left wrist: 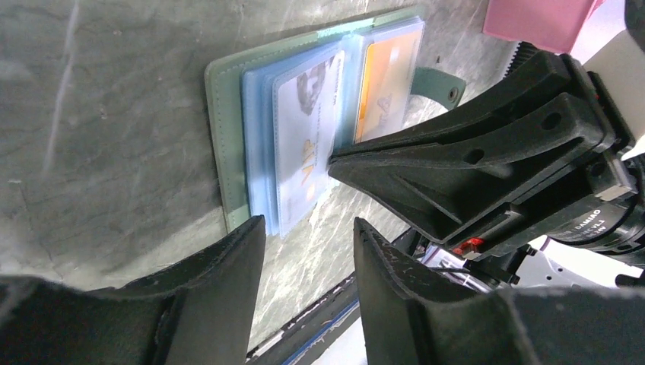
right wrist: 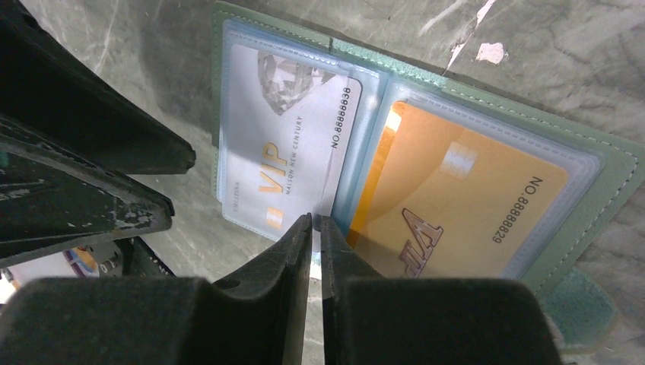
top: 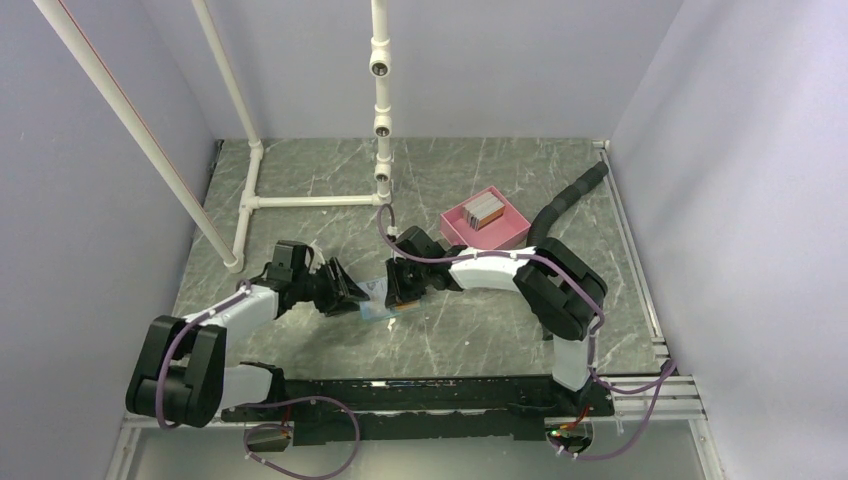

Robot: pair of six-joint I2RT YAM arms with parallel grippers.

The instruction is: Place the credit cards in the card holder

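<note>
The green card holder (top: 370,298) lies open on the table, with a white VIP card and a gold card in clear sleeves; the right wrist view shows both cards (right wrist: 281,152) closely. My right gripper (top: 398,292) is shut at the inner edge of the white card's sleeve, between the two cards; what it grips is largely hidden by its fingertips. My left gripper (top: 345,295) stands open just left of the holder, its fingers pointing at the white card's side.
A pink box (top: 485,238) with a stack of cards sits behind the right arm. White pipes (top: 310,200) run along the back left, and a dark hose (top: 580,185) lies at the right. The front right of the table is crossed by my right arm.
</note>
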